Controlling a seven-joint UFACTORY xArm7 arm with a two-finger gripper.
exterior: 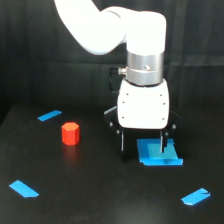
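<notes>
My gripper (142, 149) points down from the white arm, its dark fingers spread wide apart. Nothing shows between them. Just behind and beside the right finger lies a flat blue square (156, 159) on the dark table, partly hidden by that finger. A small red block (70, 134) with angled sides stands upright to the left, clear of the gripper.
Blue strips lie flat at the back left (49, 115), the front left (24, 188) and the front right (196, 197). Much of the black table (105, 190) is bare, and a dark curtain hangs behind it.
</notes>
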